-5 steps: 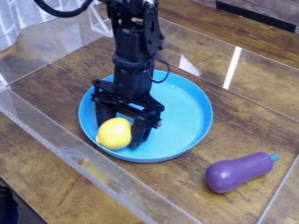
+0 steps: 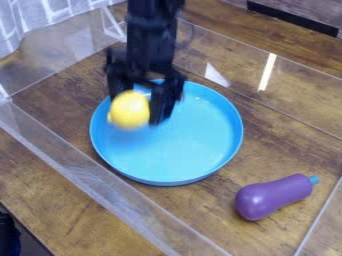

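Observation:
A black gripper [image 2: 144, 95], blurred, hangs over the left back part of a blue plate [image 2: 181, 160]. A yellow round object [image 2: 130, 109] is at its fingers, above the plate's left side; the blur hides whether the fingers are closed on it. A purple toy eggplant [image 2: 274, 197] lies on the wooden table, right of the plate and toward the front.
Clear transparent walls [image 2: 47, 140] run along the left. The wooden table [image 2: 274, 120] is bare behind the eggplant and to the right of the plate.
The gripper has risen toward the back, and the yellow object has moved up with it from the front left of the plate, uncovering more of the plate.

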